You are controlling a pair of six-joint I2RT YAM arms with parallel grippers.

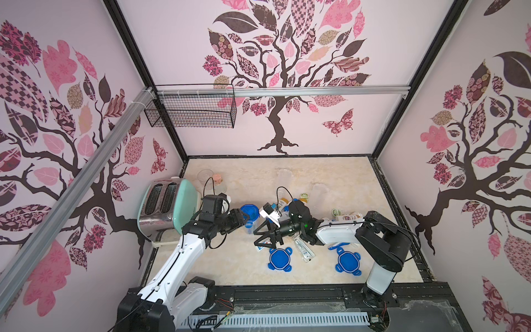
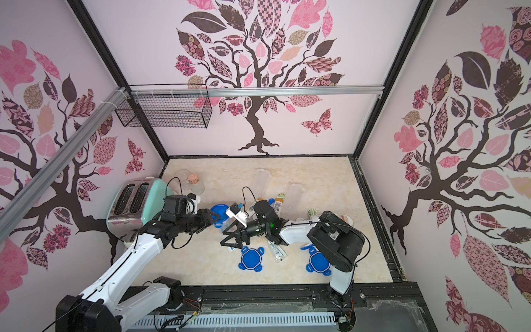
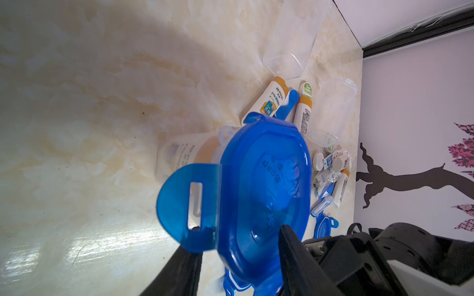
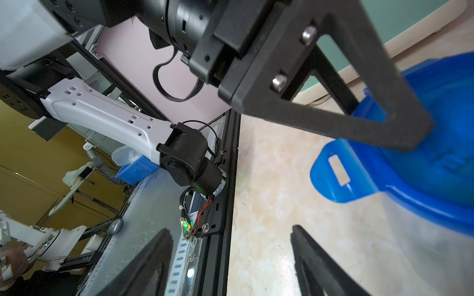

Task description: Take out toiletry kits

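Observation:
A clear box (image 3: 185, 153) with a blue lid (image 3: 276, 192) stands on the table, in front of my left gripper. The lid's locking flap (image 4: 340, 172) sticks out, unlatched. In the left wrist view my left gripper is open, its fingers apart on either side of the lid's near rim. One of its fingers (image 4: 404, 133) lies over the lid in the right wrist view. My right gripper is open beside the box, nothing between its fingers. Toiletry bottles (image 3: 269, 101) and a pile of small items (image 3: 328, 172) lie beyond the box.
Blue lids (image 1: 280, 259) lie near the front edge, another lid (image 1: 348, 261) further right. A flat packet (image 1: 303, 249) rests under the right arm. Empty clear boxes (image 3: 333, 108) lie towards the back. A toaster (image 1: 160, 204) stands at left. The back of the table is mostly clear.

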